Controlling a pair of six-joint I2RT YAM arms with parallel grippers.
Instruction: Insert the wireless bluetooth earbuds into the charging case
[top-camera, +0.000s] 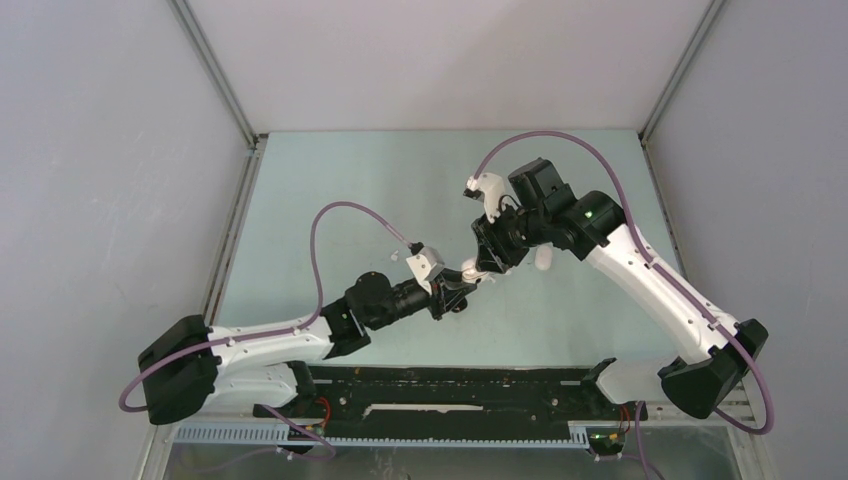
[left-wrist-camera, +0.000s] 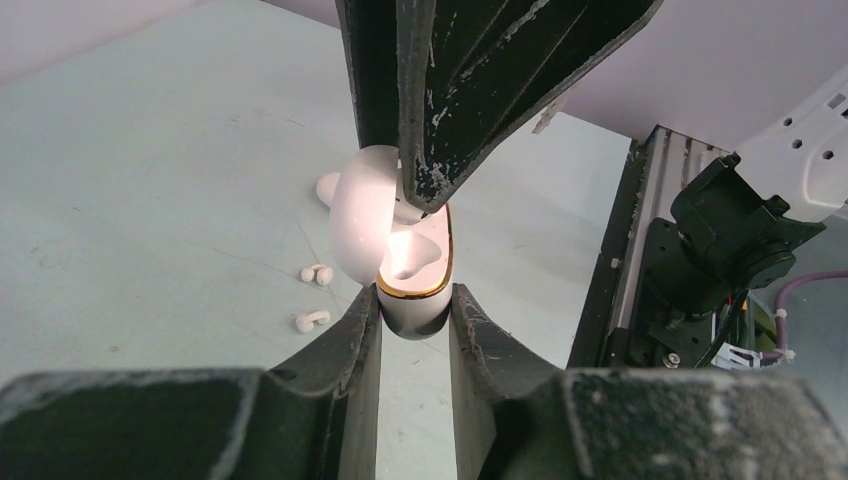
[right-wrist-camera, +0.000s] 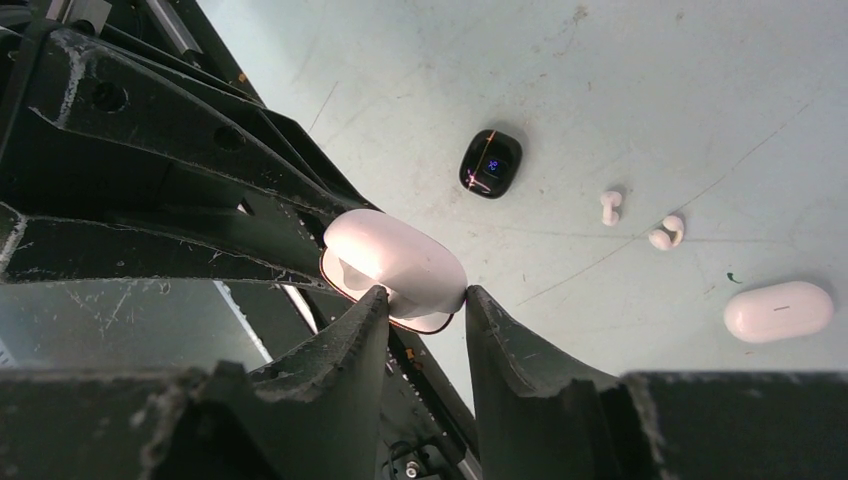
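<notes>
My left gripper is shut on the white charging case (left-wrist-camera: 410, 300), whose lid is raised, showing an empty-looking glossy cavity in the left wrist view. My right gripper is at the case's lid, its fingertips touching or very near it, fingers slightly apart. In the right wrist view, two loose white earbuds (right-wrist-camera: 666, 234) lie on the table, apart from the case.
A black case (right-wrist-camera: 490, 163) with a lit display and a closed white case (right-wrist-camera: 778, 311) lie on the table (top-camera: 350, 180). Both arms meet over its middle; the back and left are clear.
</notes>
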